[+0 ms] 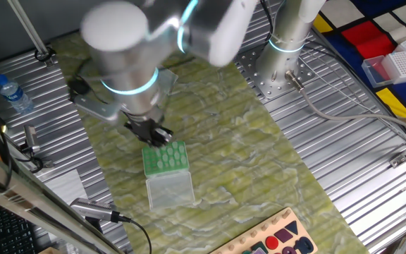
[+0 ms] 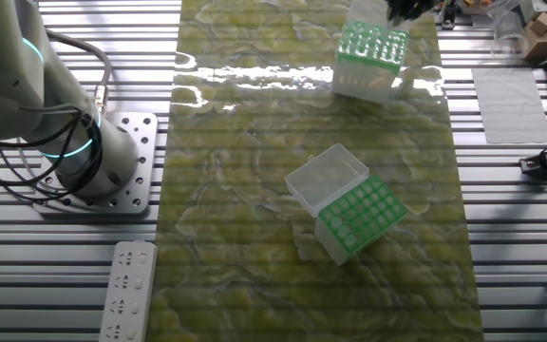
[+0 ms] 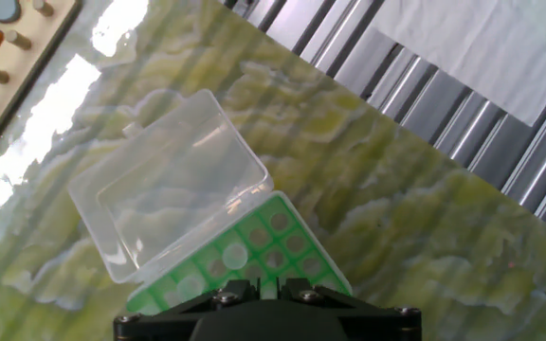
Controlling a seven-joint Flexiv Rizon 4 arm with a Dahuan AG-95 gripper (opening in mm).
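A green rack box [image 1: 165, 159] with its clear lid [image 1: 170, 190] folded open lies on the marbled mat, its holes facing up. My gripper [image 1: 162, 136] is above the far edge of that rack. From the wrist, the green rack [image 3: 278, 248] shows partly behind the black fingers [image 3: 226, 301], which stand close together; whether anything thin is between them does not show clearly. Pale round caps [image 3: 235, 255] fill some holes. In exterior view 2 a second green rack box [image 2: 361, 217] with an open clear lid [image 2: 328, 178] sits nearer that camera.
A wooden shape board [image 1: 270, 236] with pegs lies at the mat's front edge. A water bottle [image 1: 14, 94] stands on the slatted table at the left. A white power strip [image 2: 128, 290] is near the arm's base. Much of the mat is bare.
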